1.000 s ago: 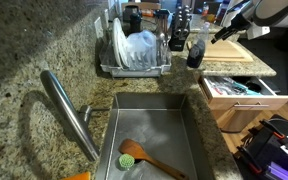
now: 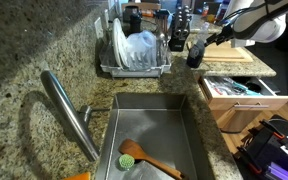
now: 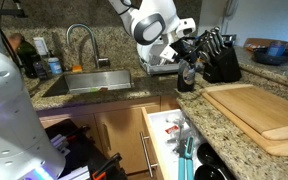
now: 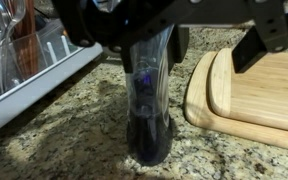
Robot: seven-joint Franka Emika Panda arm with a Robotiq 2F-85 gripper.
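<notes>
A tall bottle (image 4: pixel 150 115) with a clear upper part and a dark base stands upright on the speckled counter. It shows as a dark shape (image 2: pixel 196 54) beside the dish rack in exterior view 1, and below the white arm in exterior view 2 (image 3: pixel 188 77). My gripper is open, its dark fingers spread wide across the top of the wrist view. Between them the bottle appears nearer the left finger; whether they touch cannot be told. In exterior view 1 the gripper (image 2: pixel 213 40) is just right of the bottle's top.
A dish rack (image 2: pixel 134 70) with plates stands left of the bottle. Cutting boards (image 3: pixel 254 108) lie to its right, with an open drawer (image 2: pixel 246 91) in front. The sink (image 2: pixel 154 118) holds a wooden spoon (image 2: pixel 149 159). A knife block (image 3: pixel 220 62) stands behind.
In exterior view 1 the arm has moved left, bringing my gripper closer to the bottle. The bottle stays in place.
</notes>
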